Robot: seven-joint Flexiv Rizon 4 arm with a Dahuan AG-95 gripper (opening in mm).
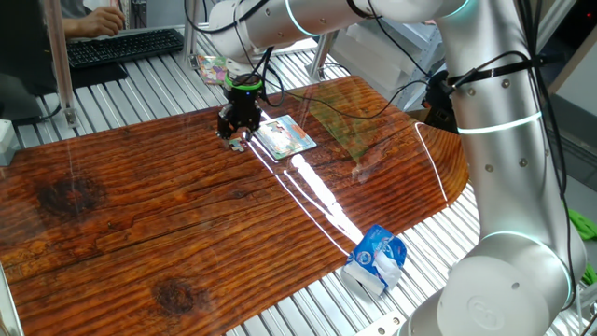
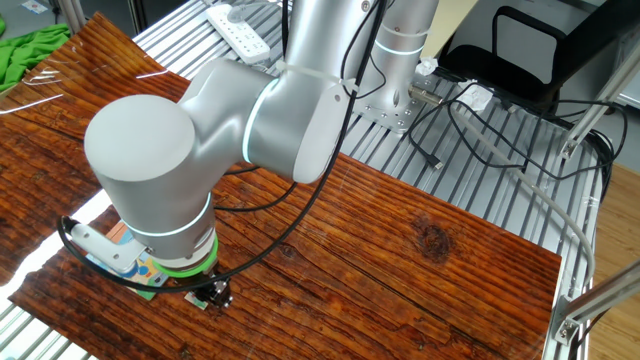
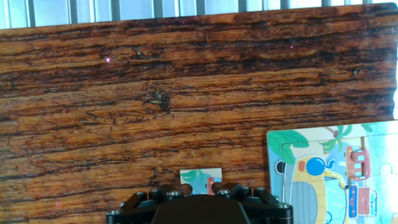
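A small puzzle piece (image 3: 201,179) with a green leaf and a bit of red shows at the bottom of the wrist view, in line with the gap between the fingertips. My black gripper points down over the wooden board, its fingers on either side of that piece. Whether they touch it cannot be made out. In exterior view 1 the piece (image 1: 237,146) appears just below the gripper (image 1: 238,133). Beside it lies a colourful jigsaw puzzle (image 3: 329,177) with a yellow vehicle, partly cut off in the wrist view.
A blue and white packet (image 1: 376,259) lies at the board's near edge. Another colourful picture card (image 1: 212,68) rests on the slatted metal table beyond the board. A person's hand (image 1: 96,22) is by a keyboard (image 1: 126,49). Much of the wooden board (image 1: 140,215) is bare.
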